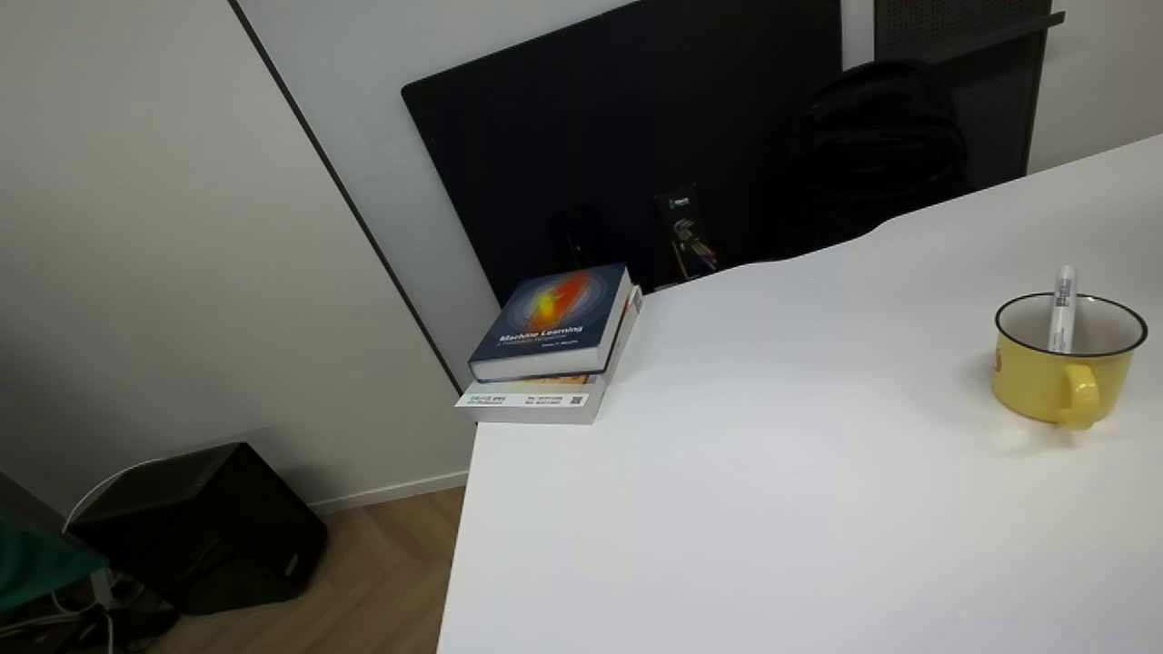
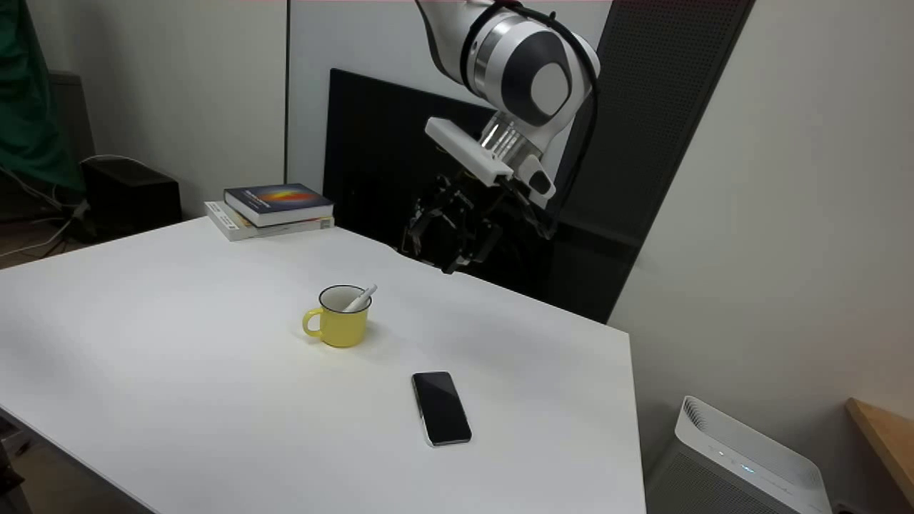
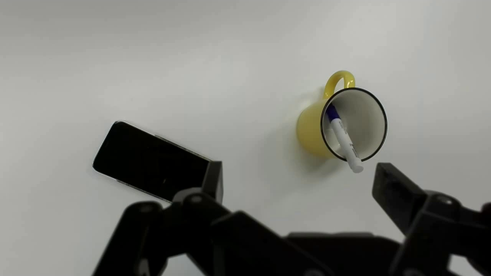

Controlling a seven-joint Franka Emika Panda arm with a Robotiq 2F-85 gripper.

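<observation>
A yellow mug (image 2: 340, 329) with a dark rim stands upright on the white table. Inside it leans a white marker (image 3: 344, 140), its purple end down in the mug and its white end sticking out over the rim. In exterior view 2 a black phone (image 2: 442, 408) lies flat on the table, apart from the mug. My gripper is open, its dark fingers (image 3: 398, 195) wide apart and the mug with its marker seen just beyond the gap between them. It hangs above the table, clear of mug and phone. In exterior view 1 the gripper is out of sight.
Two stacked books (image 1: 553, 327) lie at a far corner of the table (image 2: 197, 360). Behind the far edge stands a large black panel (image 1: 654, 131). A white appliance (image 2: 745, 454) is on the floor to the right. Much of the tabletop is bare.
</observation>
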